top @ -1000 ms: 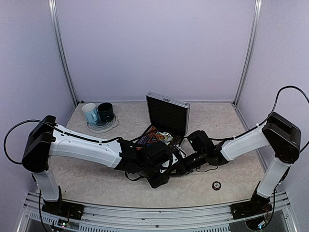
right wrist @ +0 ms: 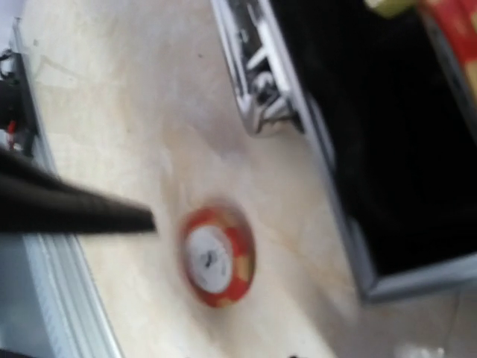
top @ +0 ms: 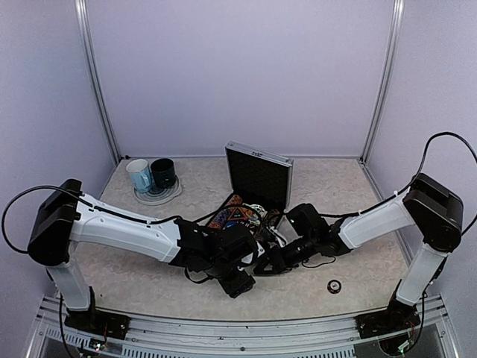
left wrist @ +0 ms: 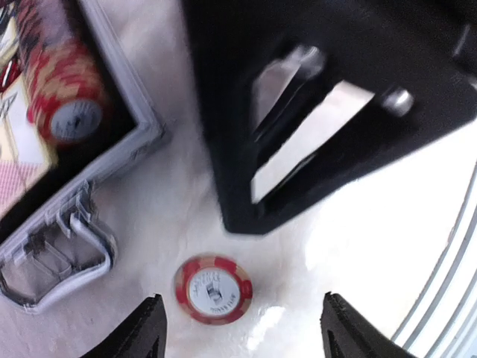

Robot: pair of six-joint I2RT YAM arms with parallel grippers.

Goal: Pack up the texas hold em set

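A red-and-white poker chip [left wrist: 214,289] lies flat on the tabletop beside the case's handle in the left wrist view, its number blurred. The chip [right wrist: 216,257] also shows, smeared, in the right wrist view. My left gripper stands open, its fingertips apart with nothing between them. Across the upper part of that view reaches the dark right gripper; how its fingers stand is unclear. The silver-edged case [right wrist: 333,186] is open, its lid [top: 257,177] raised. Cards and a roll of red chips [left wrist: 68,97] are inside. Both arms partly hide it from above.
A light blue mug [top: 139,176] and a black mug [top: 163,173] stand at the back left by a coiled pale cable [top: 160,195]. One small dark round piece [top: 335,286] rests at front right. The case's metal handle [left wrist: 97,257] juts outward. Clear table lies at front left.
The left hand has shifted left and toward the front. My left gripper has dropped the red-and-white poker chip onto the tabletop beside the case. My right arm has barely moved.
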